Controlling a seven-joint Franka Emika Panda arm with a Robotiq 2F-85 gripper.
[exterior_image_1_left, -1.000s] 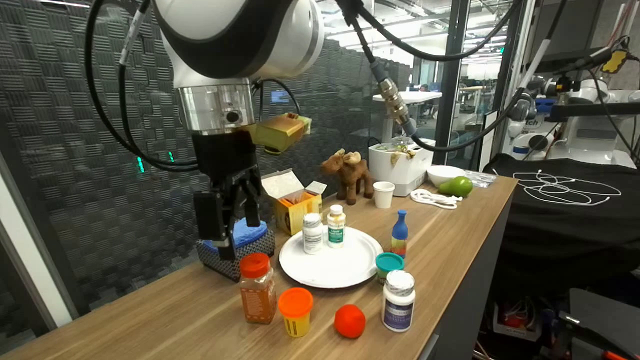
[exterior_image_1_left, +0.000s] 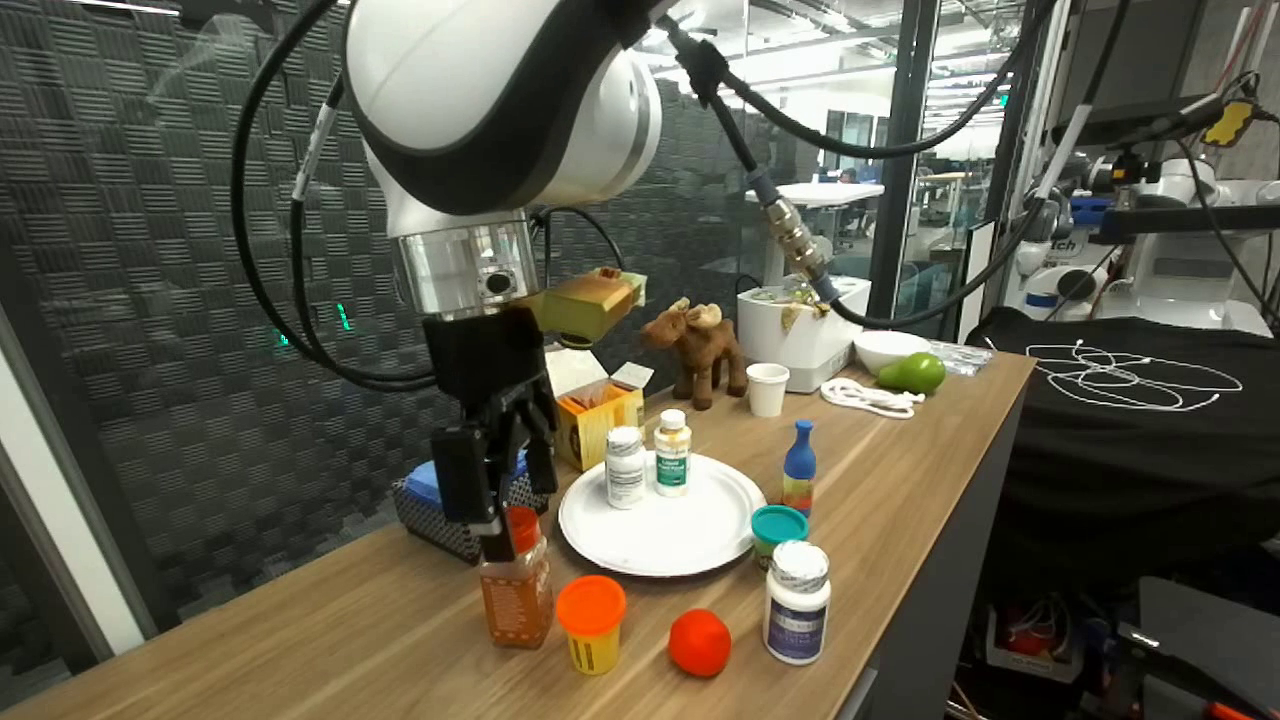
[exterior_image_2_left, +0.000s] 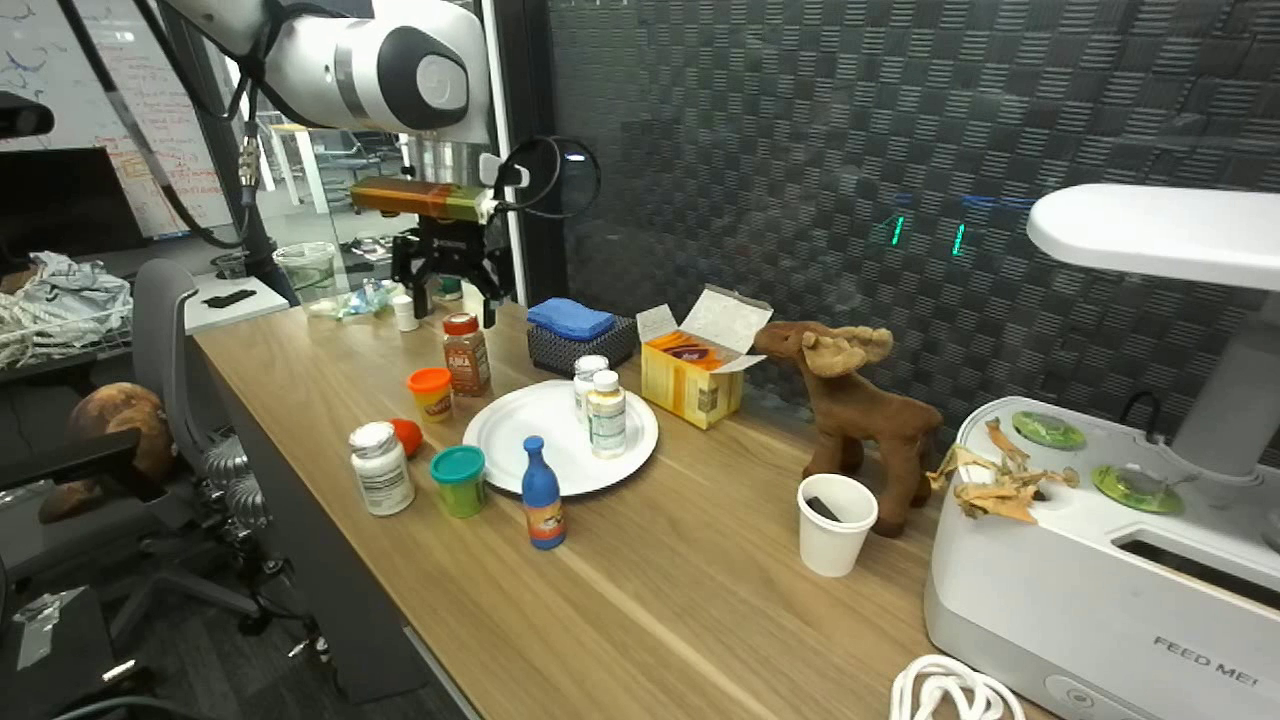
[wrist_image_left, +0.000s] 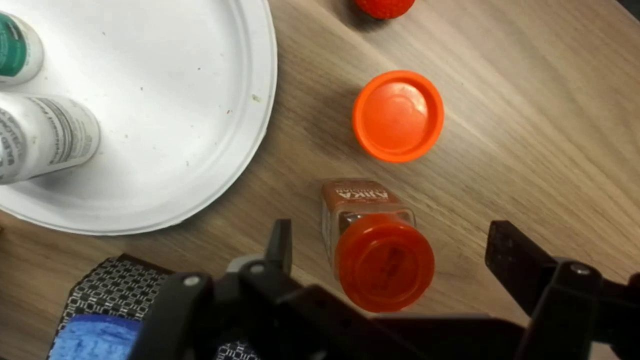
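Observation:
Upright on the wooden counter stands a spice jar (exterior_image_1_left: 518, 602) with a red lid (wrist_image_left: 385, 263) and reddish-brown contents. My gripper is open above it, one finger on either side of the lid in the wrist view and apart from it. In exterior view 2 the gripper (exterior_image_2_left: 452, 310) hangs over the jar (exterior_image_2_left: 467, 362). Exterior view 1 shows a dark finger (exterior_image_1_left: 489, 498) partly covering the lid. A white plate (exterior_image_1_left: 612, 554) behind the jar carries two white bottles, one with a green label (exterior_image_1_left: 672, 456), the other with a grey label (exterior_image_1_left: 625, 468).
Close to the jar stands an orange-lidded tub (exterior_image_1_left: 591, 624), then a red ball (exterior_image_1_left: 699, 642) and a white bottle (exterior_image_1_left: 797, 606). A dark basket (exterior_image_2_left: 558, 352) with a blue cloth (exterior_image_2_left: 571, 318) sits near the wall. Bare counter lies left of the jar in exterior view 1.
The arm has come down and slightly right in exterior view 1, so the gripper now overlaps the jar's lid. The jar and the other objects have stayed put.

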